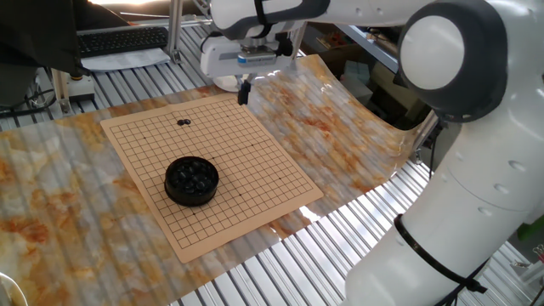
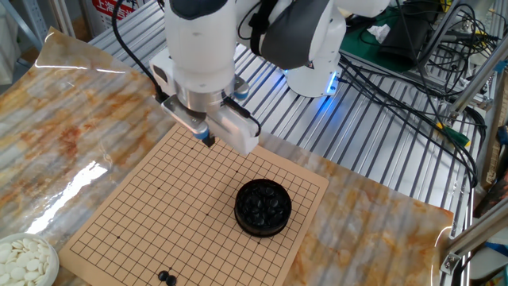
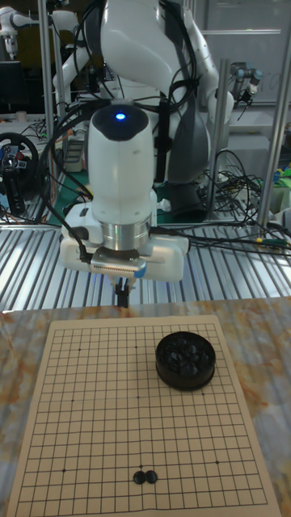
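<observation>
A tan board with a black grid (image 1: 217, 140) lies on the table. On it stands a round black bowl (image 1: 191, 194) filled with black stones (image 2: 262, 205). Two black stones (image 3: 145, 477) sit side by side on the board, away from the bowl. My gripper (image 1: 244, 93) hangs above the board's edge, apart from both bowl and stones. Its dark fingertips (image 3: 122, 296) are close together in exterior view 3, and nothing shows between them. In exterior view 2 the hand largely covers the fingers.
A white bowl of white stones (image 2: 24, 260) stands beside the board; my hand partly hides it in exterior view 1. The marbled sheet (image 1: 76, 187) is otherwise bare. A keyboard (image 1: 123, 41) lies at the back left, by a metal post (image 1: 175, 30).
</observation>
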